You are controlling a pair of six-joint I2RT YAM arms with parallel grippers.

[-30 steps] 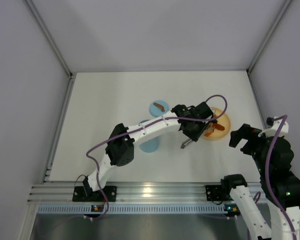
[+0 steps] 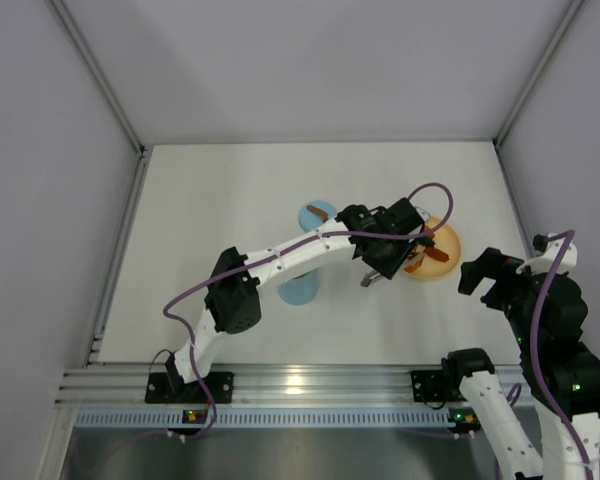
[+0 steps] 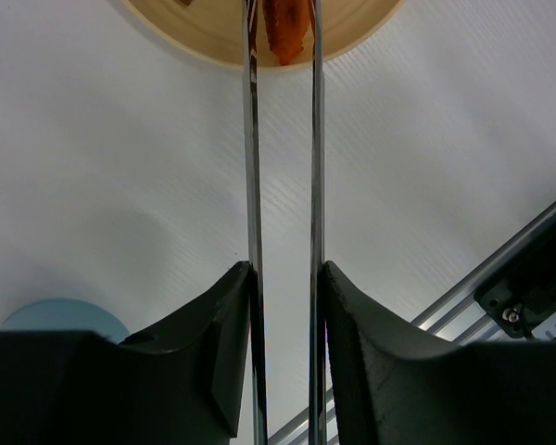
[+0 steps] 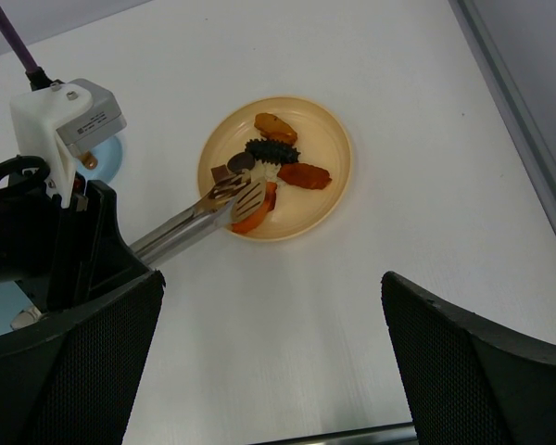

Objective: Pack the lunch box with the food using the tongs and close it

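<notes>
A cream plate [image 2: 447, 262] [image 4: 329, 142] at the right holds red-brown meat [image 4: 304, 176], an orange piece [image 4: 252, 221], a yellow-brown piece [image 4: 274, 127], dark greens [image 4: 272, 151], rice and brown slices. My left gripper holds long metal tongs whose slotted tips are over the plate's left part, at the food; in the left wrist view they run up past an orange piece [image 3: 285, 32]. Its fingers are part open; whether food is between the tips is unclear. My right gripper [image 2: 487, 275] stands open and empty at the table's right front, away from the plate.
Two light blue dishes lie left of the plate: a small one [image 4: 108, 162] with a brown item and another [image 2: 298, 294] partly under my left arm. The table's left side and the area in front of the cream plate are clear. Rails [image 2: 513, 190] edge the table.
The right arm is still.
</notes>
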